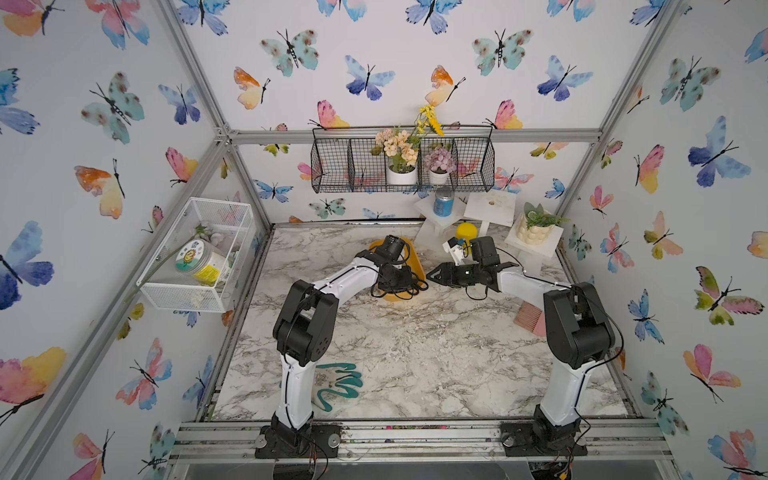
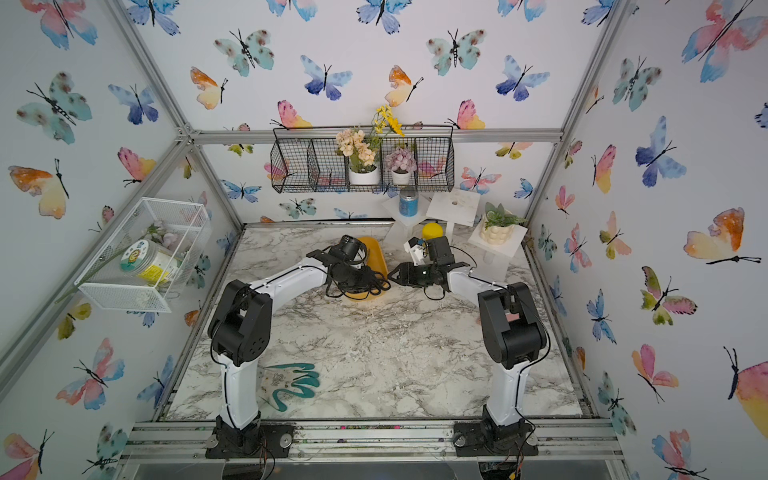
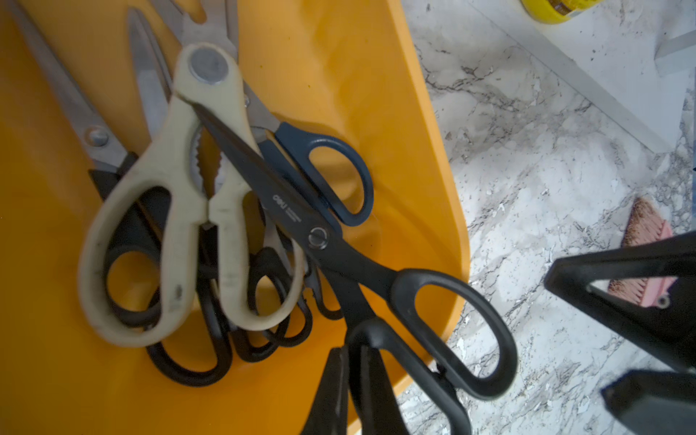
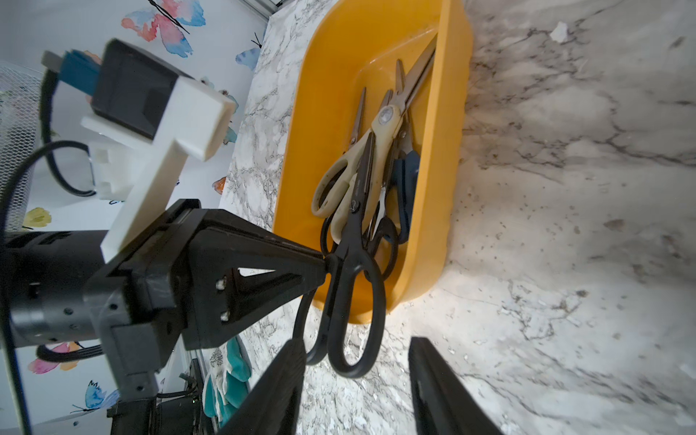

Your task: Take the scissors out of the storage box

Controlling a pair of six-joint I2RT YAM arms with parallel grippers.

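Note:
A yellow storage box [image 4: 442,159] holds several scissors, including cream kitchen shears [image 3: 174,282] and blue-handled scissors [image 3: 348,152]. On top lie black scissors [image 3: 297,210], handles over the box's front corner. My left gripper [image 1: 400,280] is at that corner with its fingertips on the black handles; whether it grips them is unclear. In the right wrist view, my right gripper stands open just in front of the handles, nothing clearly between its fingers.
A white stand [image 3: 594,79] and yellow object [image 1: 466,232] are behind, a pink brush [image 3: 638,217] to the right. A glove [image 1: 336,384] lies at front left; the table's middle is clear.

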